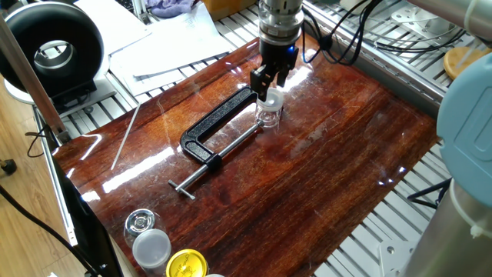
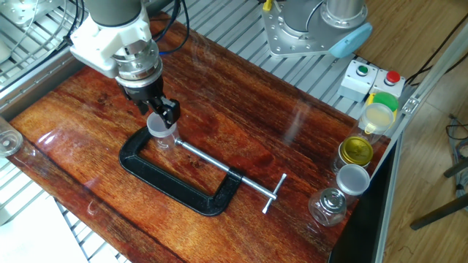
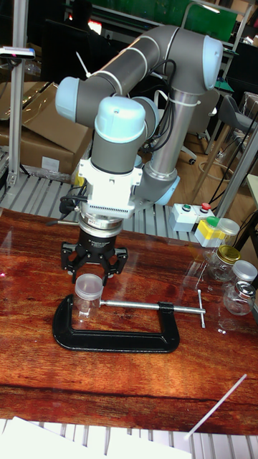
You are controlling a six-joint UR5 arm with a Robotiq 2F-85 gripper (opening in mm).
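Note:
A clear jar with a whitish lid (image 3: 89, 287) stands upright in the mouth of a black C-clamp (image 3: 115, 342), which lies flat on the wooden board. The clamp's screw (image 2: 208, 158) reaches toward the jar's side; whether its tip touches the glass I cannot tell. Just above the lid hangs my gripper (image 3: 94, 272), pointing down, its two black fingers spread apart. Nothing shows between them. In exterior view 1 the gripper (image 1: 272, 89) partly overlaps the back of the lid.
Several jars stand at one board edge, among them a gold-lidded one (image 2: 357, 150) and a metal-topped one (image 2: 327, 207). Behind them is a button box (image 2: 369, 79). A thin white stick (image 1: 125, 137) lies near another edge. Much of the board (image 1: 330, 161) is bare.

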